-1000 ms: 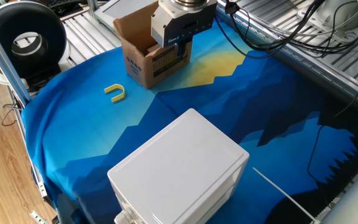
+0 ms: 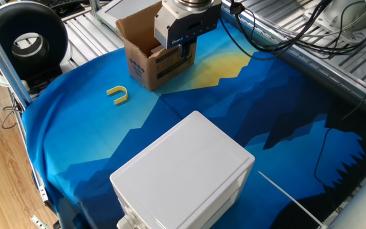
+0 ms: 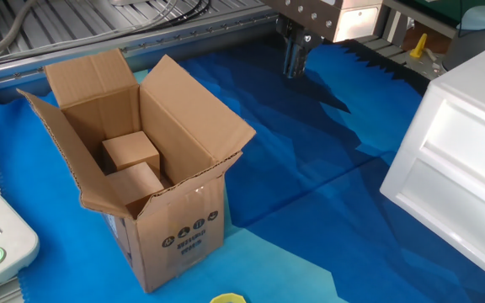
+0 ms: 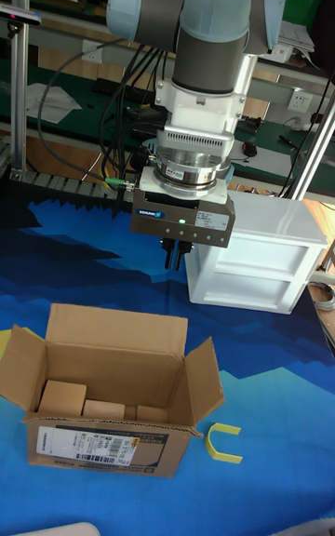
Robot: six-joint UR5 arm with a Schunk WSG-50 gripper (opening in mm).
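Note:
My gripper (image 4: 178, 263) hangs above the blue cloth, pointing down, behind the open cardboard box (image 4: 113, 342) in the third exterior view. Its two dark fingers are close together, and no held object shows; whether they are open or shut is unclear. In the second exterior view, the gripper (image 3: 294, 66) is to the right of the box (image 3: 183, 240), clear of it. Inside the box lie several plain brown blocks, among them one block (image 3: 130, 151) near the back. A yellow U-shaped piece (image 2: 124, 95) rests on the cloth beside the box.
A white drawer unit (image 2: 183, 172) stands on the cloth, apart from the box. The box flaps (image 3: 196, 109) are spread outward. A thin pale rod (image 2: 290, 198) shows near the drawer unit. Cables (image 2: 278, 48) run along the table's edge. Open cloth separates box and drawers.

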